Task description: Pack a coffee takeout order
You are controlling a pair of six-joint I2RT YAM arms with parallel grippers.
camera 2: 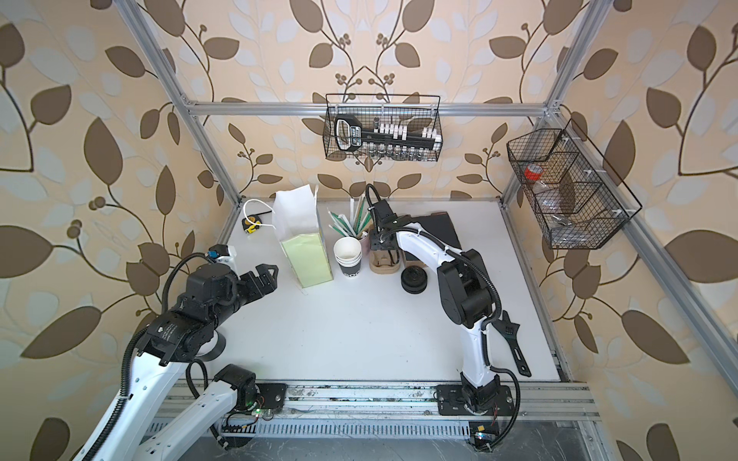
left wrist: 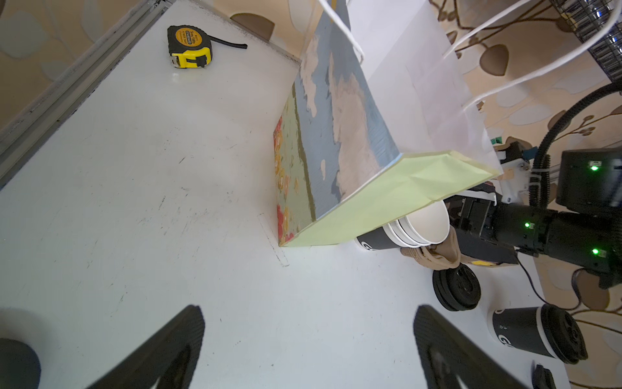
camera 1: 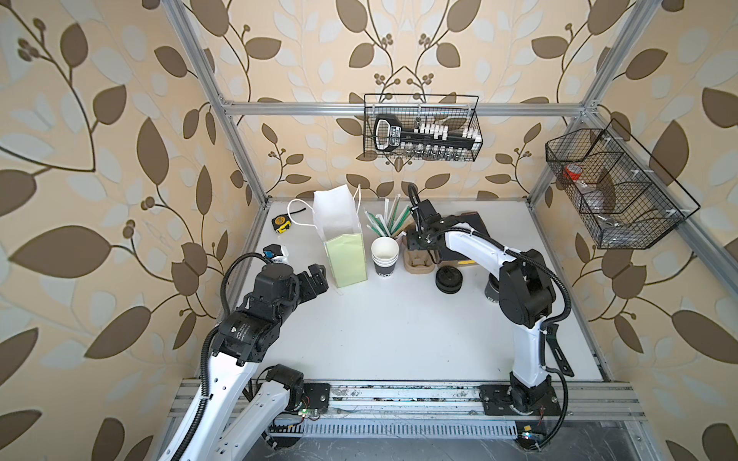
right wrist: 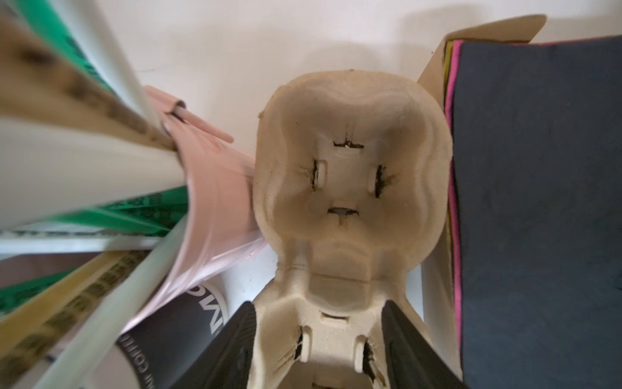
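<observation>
My right gripper stands part open over the cardboard cup carrier (right wrist: 353,162), its fingertips at the near cup well; whether they touch is unclear. The pink straw holder (right wrist: 213,194) stands beside the carrier, with stacked paper cups (camera 1: 384,249) nearby. A stack of black lids (camera 1: 449,278) lies in front. A lidded cup (left wrist: 524,330) stands at the right. The green-white paper bag (camera 1: 346,257) stands upright left of the cups. My left gripper is open, above the table left of the bag, with nothing between its fingers.
A tape measure (left wrist: 190,45) lies at the back left. A dark napkin stack (right wrist: 537,214) lies right of the carrier. A black tool (camera 2: 516,345) lies at the front right. Wire baskets (camera 1: 423,130) hang on the frame. The front middle of the table is clear.
</observation>
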